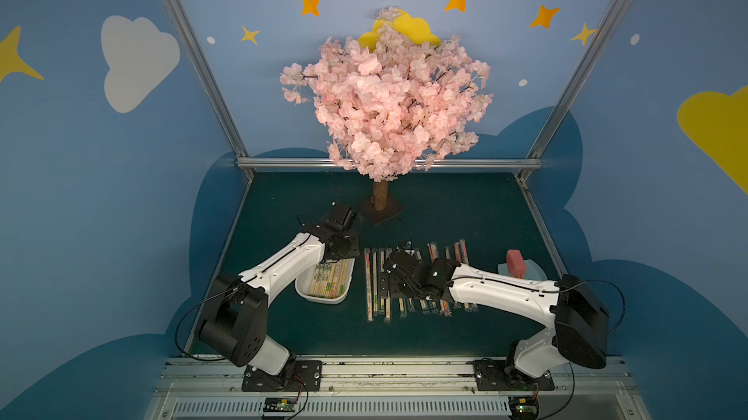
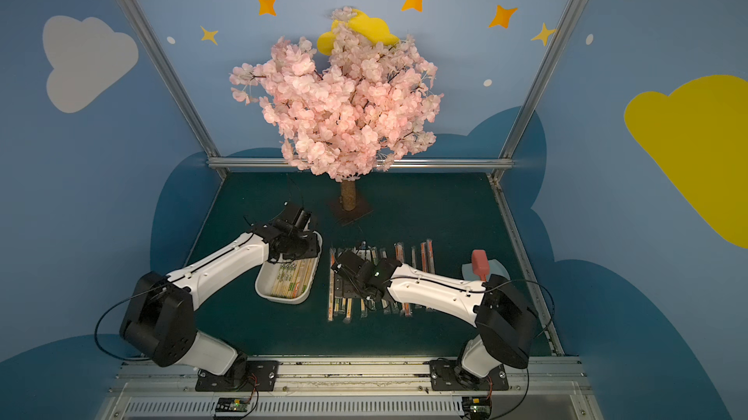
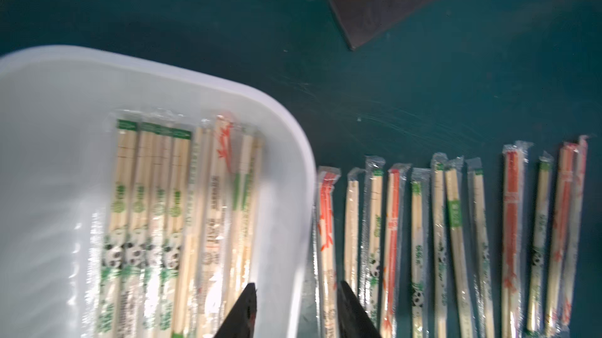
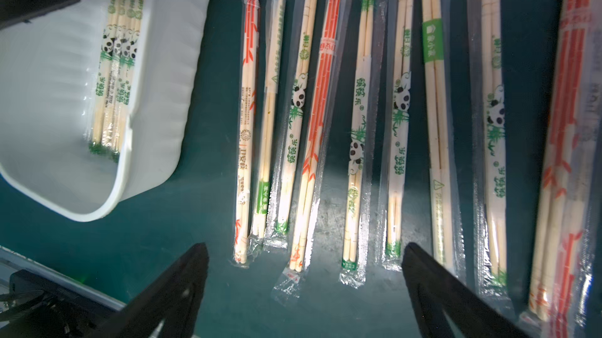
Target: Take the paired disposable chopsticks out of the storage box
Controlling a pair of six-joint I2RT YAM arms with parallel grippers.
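Observation:
The white storage box (image 1: 299,292) stands left of centre, holding several wrapped chopstick pairs (image 3: 213,212) gathered along its right side. To its right, more wrapped pairs (image 4: 357,124) lie in a row on the dark green table. My left gripper is open above the box's right wall, its fingertips on either side of the rim in its wrist view, nothing between them. Over the row, my right gripper is wide open and empty, with pairs lying flat on the table below it. The arms hide parts of the box and row from above.
The brown base of the blossom tree (image 1: 380,209) stands behind the row. A pink object (image 1: 515,262) rests on a grey-blue piece at the far right. Bare table lies in front of the box and row.

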